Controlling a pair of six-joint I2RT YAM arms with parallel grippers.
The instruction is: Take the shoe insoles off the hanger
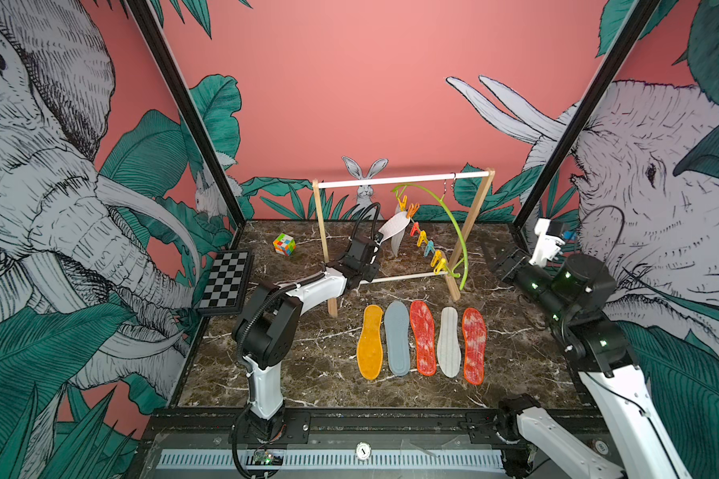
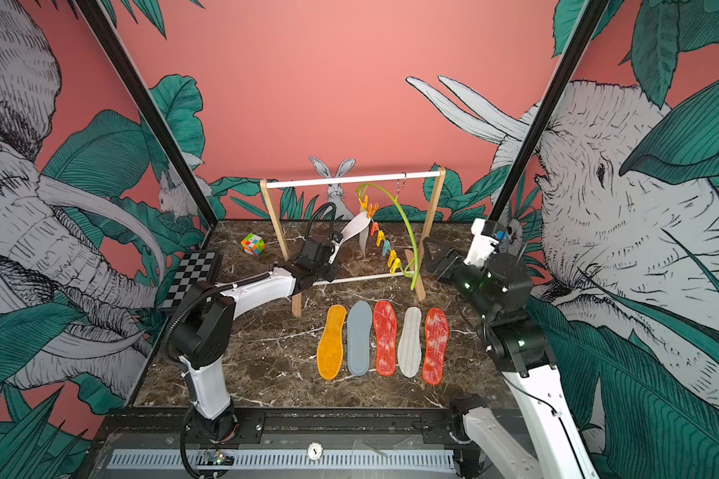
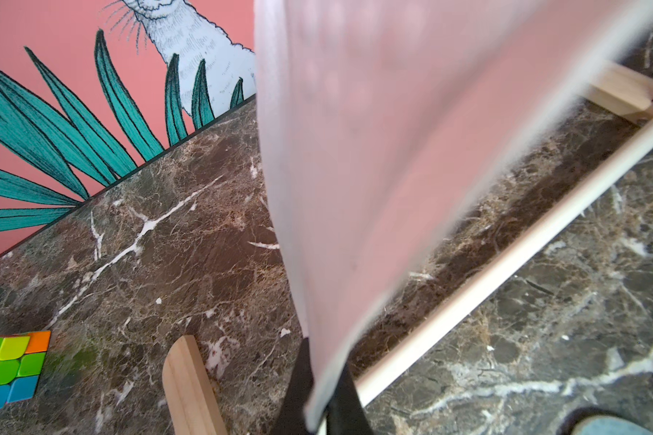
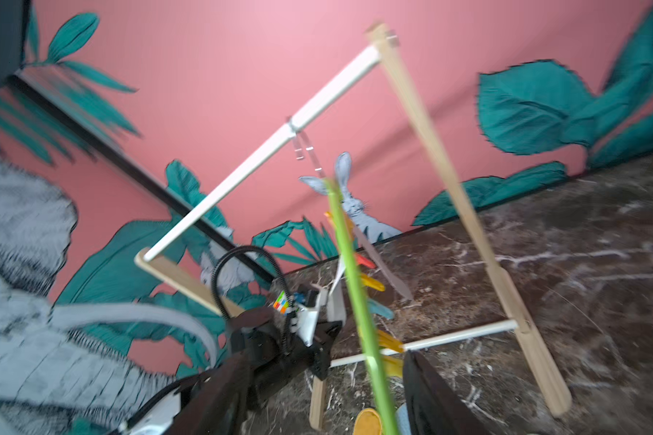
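A white insole [image 1: 394,224] hangs from orange clips on the green hanger [image 1: 459,239]; my left gripper is shut on its lower end, which fills much of the left wrist view. A second pale strip hangs behind it. My right gripper is raised right of the hanger, apart from it, fingers spread with nothing visibly held; the green hoop shows beyond them. Five insoles lie in a row on the front table: orange [image 1: 370,341], blue [image 1: 397,338], red [image 1: 422,338], white [image 1: 448,341] and red [image 1: 473,346].
The wooden rack [image 1: 322,223] surrounds the hanger, with coloured clips along it. A cube [image 1: 284,243] lies at back left, a checkerboard [image 1: 224,279] on the left edge. Marble table [image 1: 511,359] shows bare at right.
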